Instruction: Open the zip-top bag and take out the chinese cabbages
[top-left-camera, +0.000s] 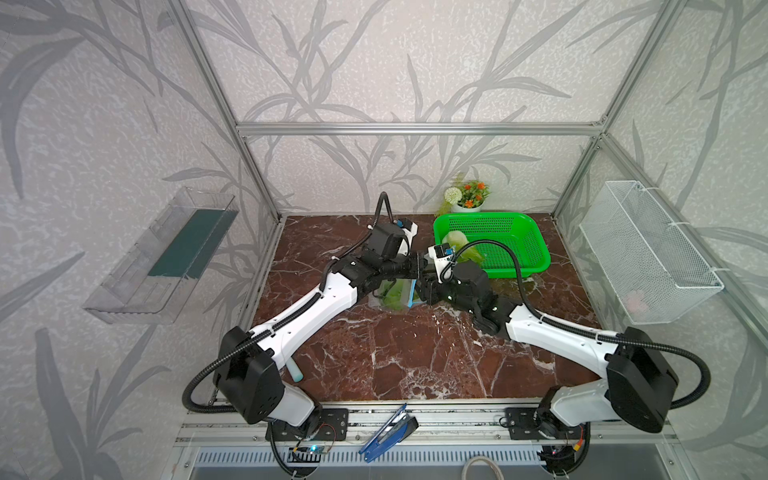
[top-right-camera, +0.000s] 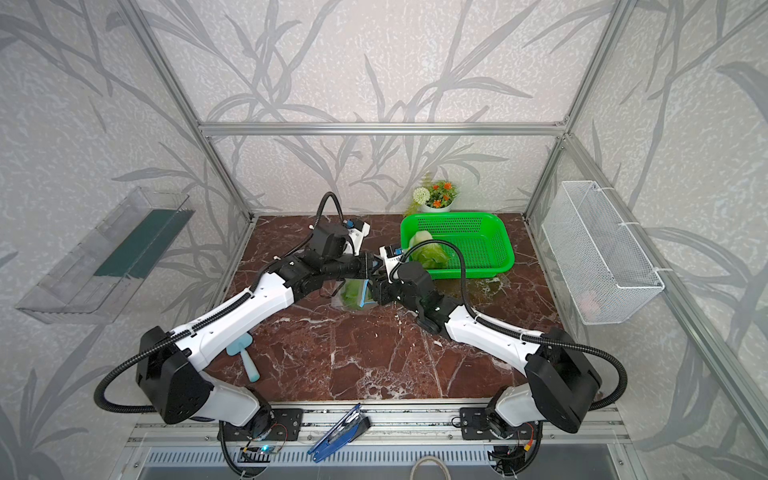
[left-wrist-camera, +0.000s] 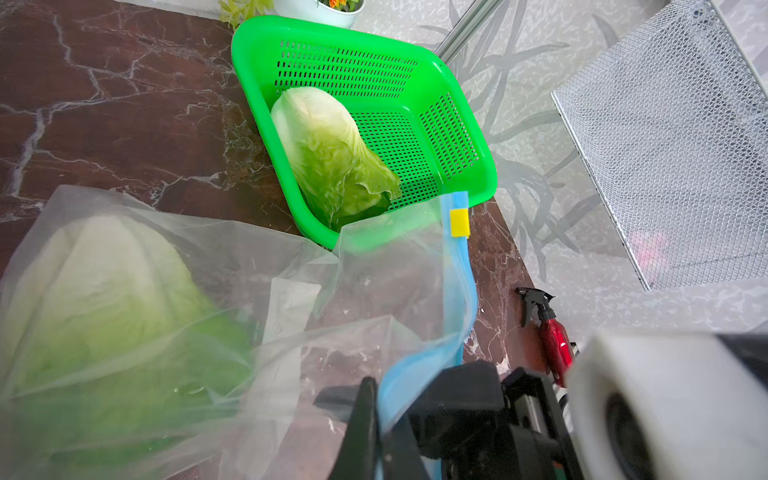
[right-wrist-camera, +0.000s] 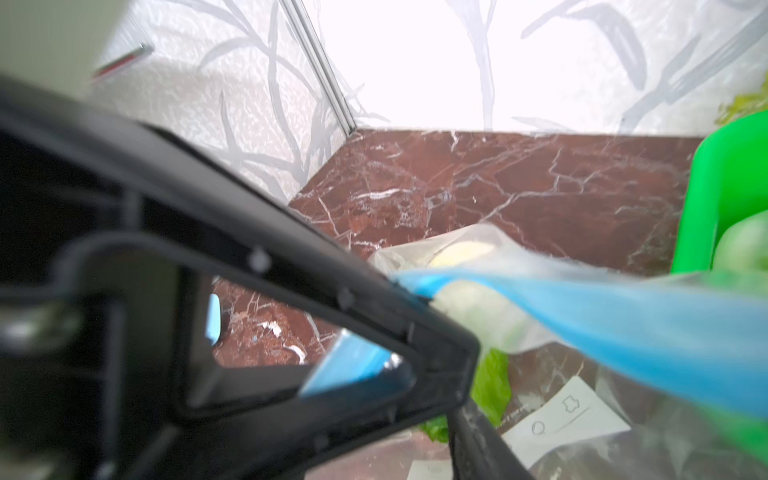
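A clear bag with a blue zip edge and yellow slider holds a chinese cabbage. Another cabbage lies in the green basket. My left gripper is at the bag's top, shut, its fingertips partly hidden in the top views. My right gripper meets it at the blue edge, shut on the zip top bag; the exact pinch is partly hidden by the black fingers.
A flower pot stands behind the basket. A blue scoop lies at the front left, a red spray bottle at the right. Wire baskets hang on the side walls. The front middle of the counter is clear.
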